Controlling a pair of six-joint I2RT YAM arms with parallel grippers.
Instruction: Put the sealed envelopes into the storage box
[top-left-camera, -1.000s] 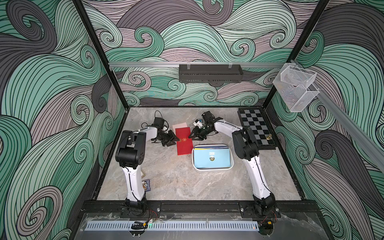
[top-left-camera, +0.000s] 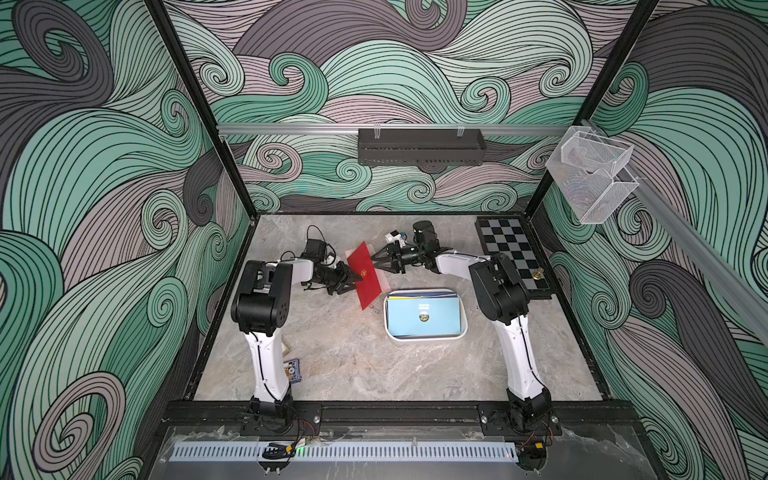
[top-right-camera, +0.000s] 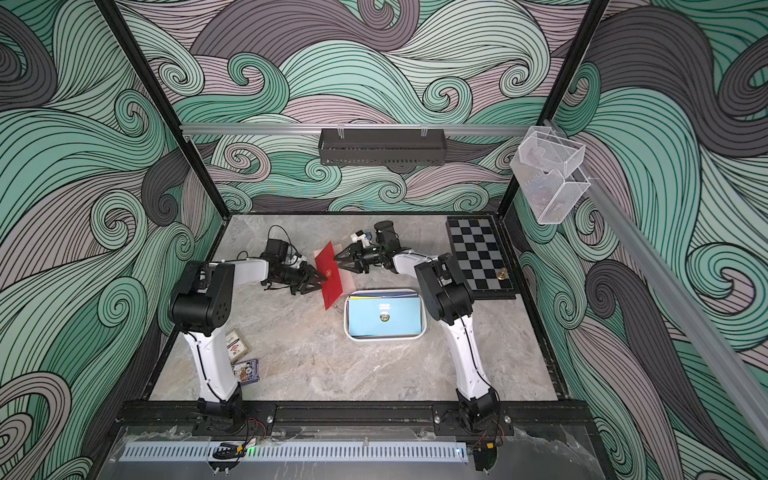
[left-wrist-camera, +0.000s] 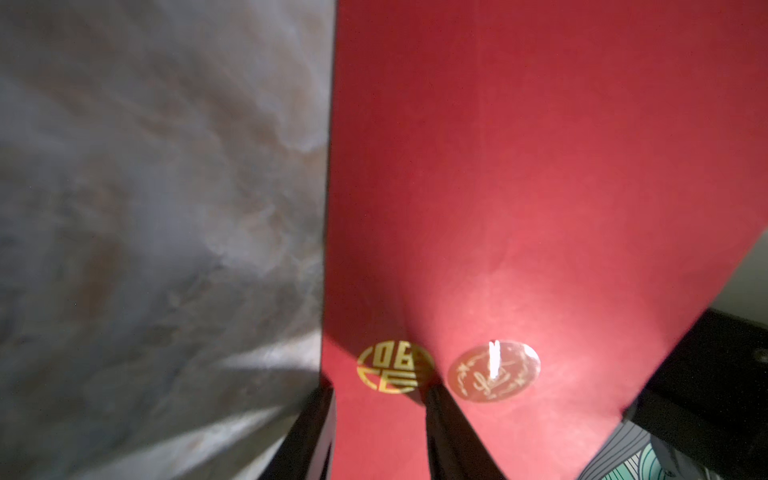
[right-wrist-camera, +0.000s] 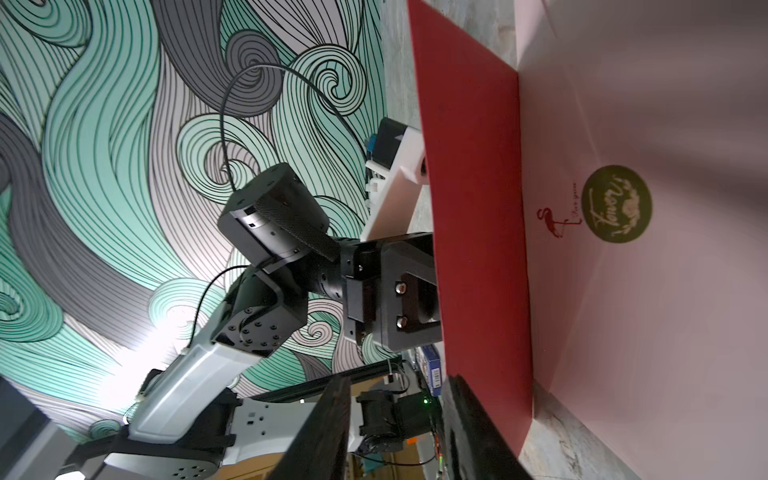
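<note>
A red envelope (top-left-camera: 367, 281) with gold seals stands tilted in the middle of the table, its right side raised. My left gripper (top-left-camera: 354, 279) is shut on its left edge; in the left wrist view the red paper (left-wrist-camera: 520, 200) fills most of the frame. Under it, flat on the table, lies a pale pink envelope (right-wrist-camera: 616, 320) with a round green seal. My right gripper (top-left-camera: 377, 261) is partly open at the red envelope's raised right side, and the right wrist view shows its fingers (right-wrist-camera: 464, 432) by the red edge. The white storage box (top-left-camera: 425, 340) holds a light blue envelope (top-left-camera: 408, 317) on top.
A chessboard (top-left-camera: 512, 254) with a small gold item lies at the right rear. Small card boxes (top-right-camera: 245, 371) sit at the left front, near the left arm. The table front, between the arms and left of the storage box, is clear.
The red envelope, flat a second ago, has tipped up on its right side, uncovering more of the pink one. My right gripper has shifted slightly left and back; the left has barely moved.
</note>
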